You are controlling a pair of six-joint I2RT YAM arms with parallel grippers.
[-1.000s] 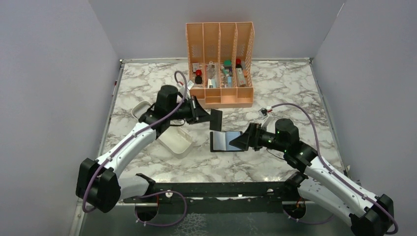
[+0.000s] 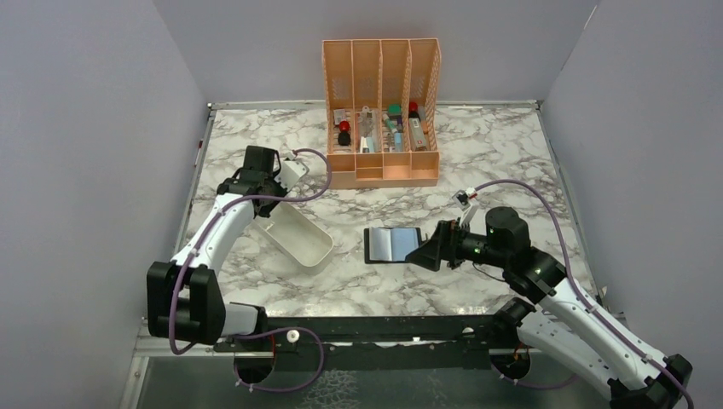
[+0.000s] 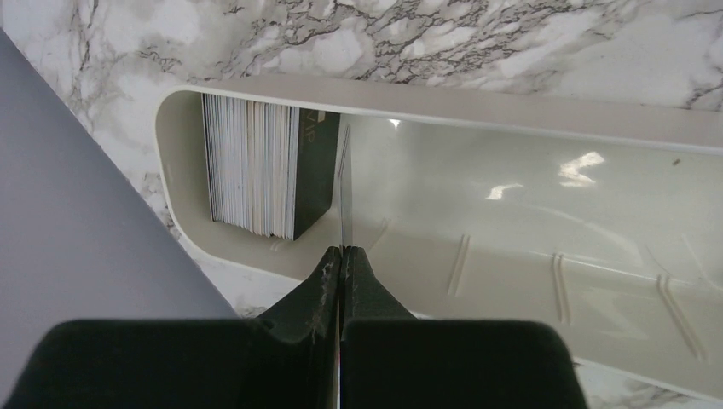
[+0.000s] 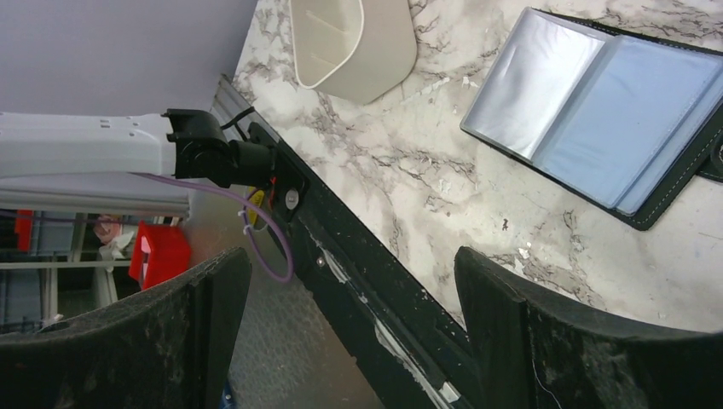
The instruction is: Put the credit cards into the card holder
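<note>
A stack of cards [image 3: 251,166], a dark one facing outward, stands on edge at one end of the cream bin [image 3: 546,132]. Beside it, a single thin card [image 3: 346,192] is seen edge-on in the left wrist view, its lower end between the fingers of my left gripper, which is shut. A small gap separates this card from the stack. The card holder [image 2: 394,244] lies spread open on the table, its clear pockets [image 4: 627,119] looking empty. My right gripper is open with nothing between its fingers, just right of the holder from above.
An orange divided organizer [image 2: 383,170] with small items stands at the back. The marble tabletop [image 2: 367,294] is bare in front of the holder. The arm covers one end of the bin in the top view.
My left gripper has swung left from above the holder to the bin, carrying a dark card that was seen flat from above. The right arm has barely shifted.
</note>
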